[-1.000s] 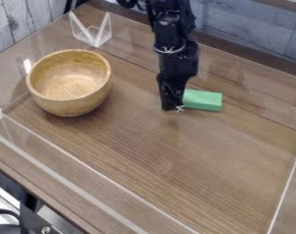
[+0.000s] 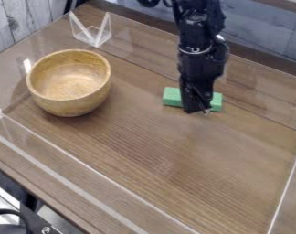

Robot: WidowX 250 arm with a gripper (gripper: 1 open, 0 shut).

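A flat green block [image 2: 176,97] lies on the wooden table right of centre. The black gripper [image 2: 197,104] reaches down from the top over it, its fingertips at the block and hiding its middle. The gripper looks shut; whether anything is between its fingers is not clear.
A large wooden bowl [image 2: 68,78] sits on the left. A clear plastic stand [image 2: 87,29] stands at the back left. The front and right of the table [image 2: 163,174] are bare. A dark cable lies at the bottom left corner.
The gripper has moved right onto the block. The block now shows on both sides of the fingers.
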